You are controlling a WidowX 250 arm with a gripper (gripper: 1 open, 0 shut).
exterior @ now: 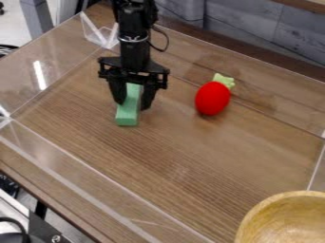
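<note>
My black gripper (133,90) hangs from the top centre, low over the wooden table, with a green block (127,114) at it, between or just under its fingers. The upper part of the block is partly hidden by the gripper, and I cannot tell whether the fingers grip it.
A red oval object (212,98) lies to the right, with a small light green piece (223,80) behind it. A pale yellow bowl (286,226) is at the bottom right corner. A clear plastic item (102,28) stands at the back left. The front middle of the table is clear.
</note>
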